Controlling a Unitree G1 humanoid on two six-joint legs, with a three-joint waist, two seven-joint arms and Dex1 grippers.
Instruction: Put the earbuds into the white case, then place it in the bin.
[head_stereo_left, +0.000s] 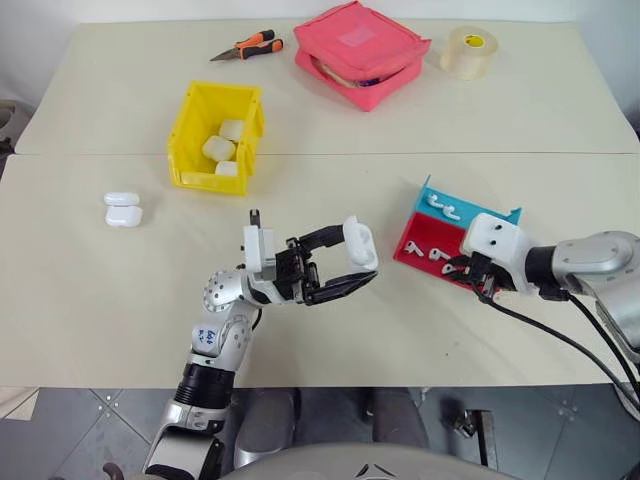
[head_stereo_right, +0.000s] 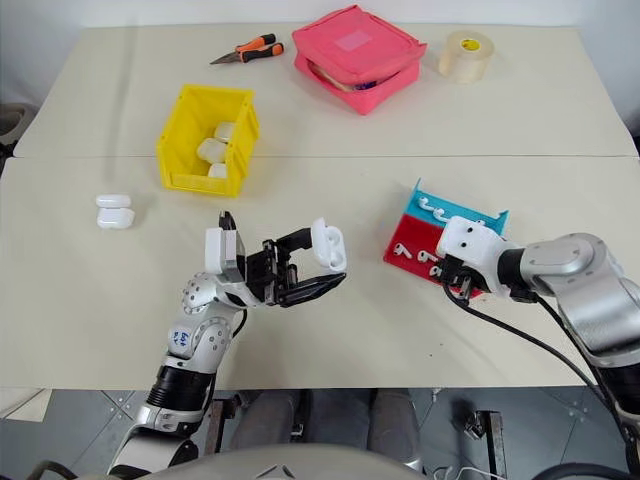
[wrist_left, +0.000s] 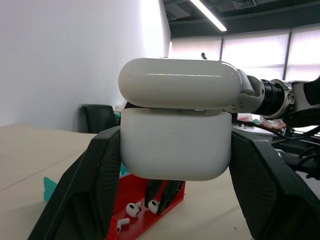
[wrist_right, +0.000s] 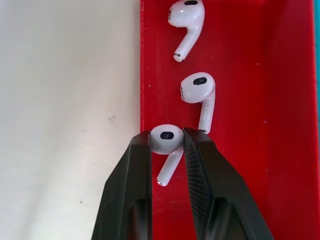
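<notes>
In the right wrist view, my right gripper is shut on the head of a white earbud (wrist_right: 166, 140), its stem slanting down-left over the red tray (wrist_right: 240, 165). Two more earbuds lie in that tray: a middle earbud (wrist_right: 199, 90) just above the pinched one, and a far earbud (wrist_right: 187, 22). My left gripper is shut on the sides of the white case (wrist_left: 175, 142), whose lid (wrist_left: 180, 82) is raised. From the head, the case (head_stereo_left: 360, 245) hangs above mid-table, left of the tray. The yellow bin (head_stereo_left: 183, 160) holds several white cases.
A blue tray (head_stereo_left: 472, 208) with earbuds adjoins the red one. Another white case (head_stereo_left: 123, 215) lies at far left. Pliers (head_stereo_left: 250, 46), a pink pouch (head_stereo_left: 365, 50) and a tape roll (head_stereo_left: 467, 52) sit at the back. The front middle is clear.
</notes>
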